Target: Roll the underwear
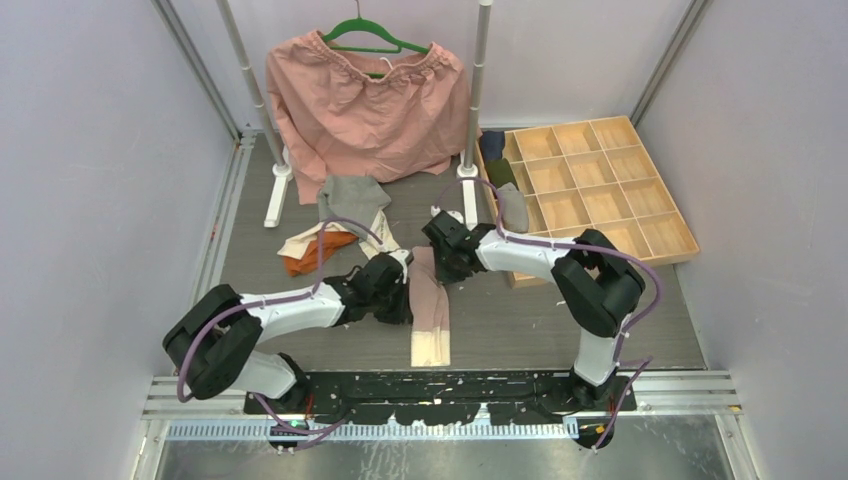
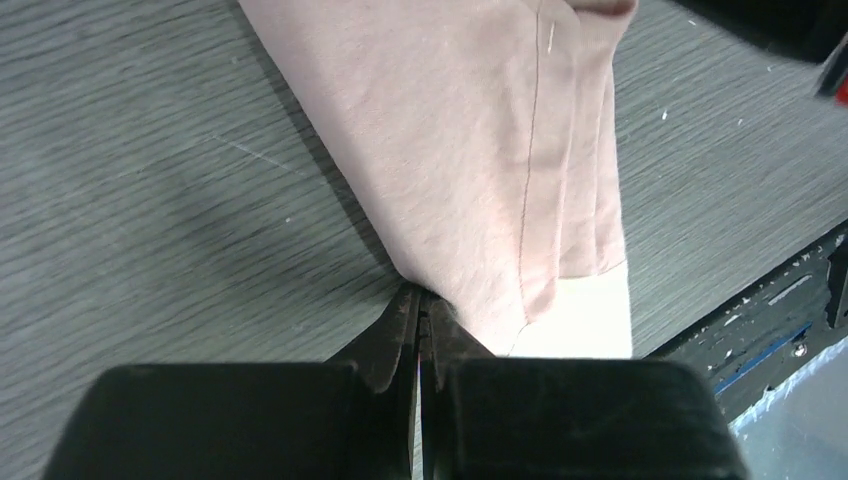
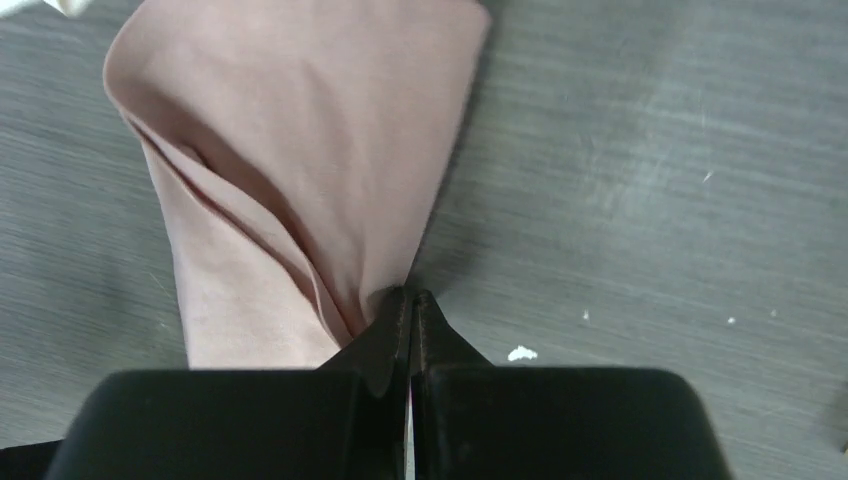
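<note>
The pink underwear with a cream waistband lies as a long folded strip on the dark floor, its cream end toward the front edge. On its right side my right gripper is shut on the folded edge of the pink cloth. At the strip's left edge, my left gripper is shut, its tips against the cloth's side. No cloth clearly shows between those left fingers. The strip's far end lies partly between the two arms in the top view.
A wooden divided box stands at the back right, with several rolled garments in its left column. Loose grey cloth and orange cloth lie at the back left. Pink shorts hang behind. Floor at front right is clear.
</note>
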